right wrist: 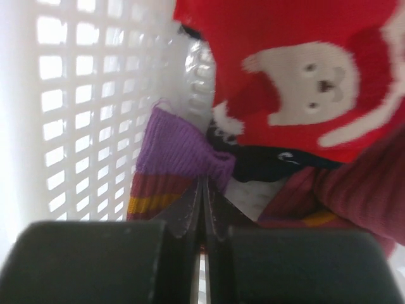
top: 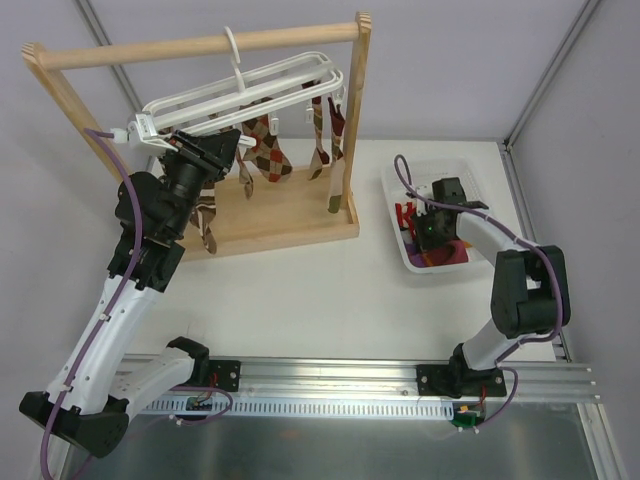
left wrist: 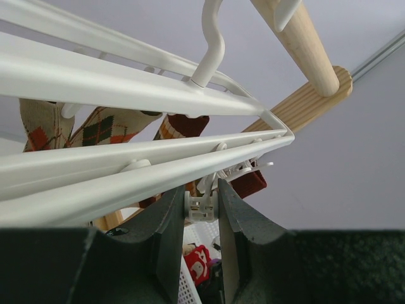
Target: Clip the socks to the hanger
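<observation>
The white hanger (top: pixel 270 85) hangs from the wooden rack, with several argyle socks (top: pixel 268 155) clipped beneath it. My left gripper is shut on a white clip (left wrist: pixel 201 212) under the hanger's near bar, in the top view at the rack's left. My right gripper (top: pixel 428 240) is down inside the white basket (top: pixel 393 180); in the right wrist view its fingers meet over a purple sock (right wrist: pixel 174 149) with red and yellow bands, beside red fabric (right wrist: pixel 297 82) with a white figure. Whether any cloth is between those fingertips is hard to see.
The wooden rack (top: pixel 352 215) stands at the back left on its base. The white table (top: pixel 320 300) is clear between rack and basket, up to the metal rail at the front. Grey walls close both sides.
</observation>
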